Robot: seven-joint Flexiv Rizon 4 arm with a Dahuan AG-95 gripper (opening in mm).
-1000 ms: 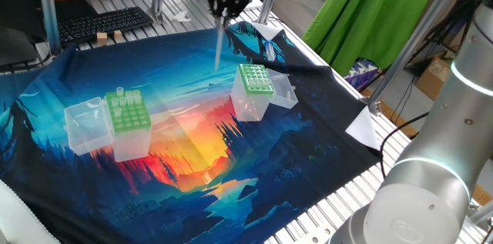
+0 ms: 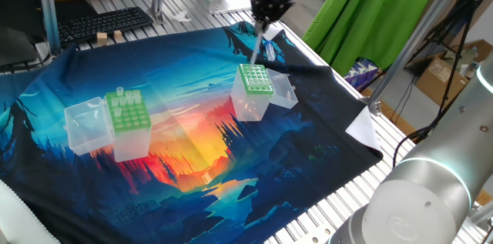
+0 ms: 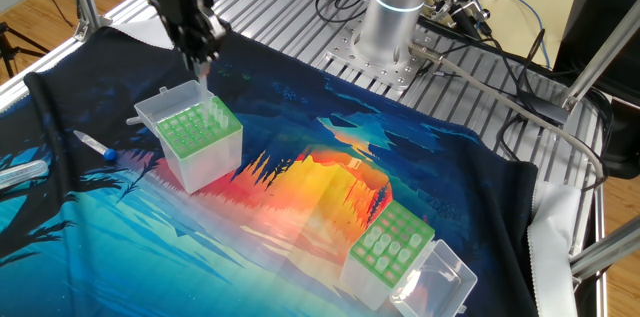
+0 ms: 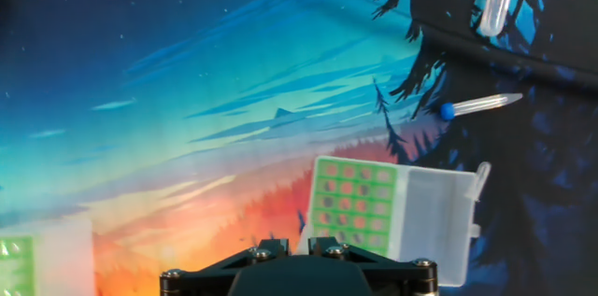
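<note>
My gripper [image 2: 262, 22] is shut on a thin clear tube [image 2: 257, 45] that hangs down, slightly tilted. In exterior view 2 the gripper [image 3: 198, 61] stands over a box with a green rack top [image 3: 180, 135], and the tube [image 3: 205, 87] hangs above that rack, its lower end near several clear tubes there; contact cannot be made out. The same green rack [image 2: 250, 75] is at the right in exterior view 1. A second green rack [image 2: 135, 119] with several tubes is at the left. In the wrist view the fingertips [image 4: 271, 246] are close together and the tube is hidden.
Open clear lids [image 2: 88, 126] are attached to the boxes. A blue-capped pen-like tube [image 4: 481, 105] and another blue-ended tube [image 4: 498, 2] lie on the dark cloth beyond the right rack. Between the two boxes, the patterned cloth [image 2: 189, 113] is clear.
In exterior view 1 my gripper has moved right with the tube, from the open cloth left of the right-hand rack to over that rack's back side. Both boxes have stayed put.
</note>
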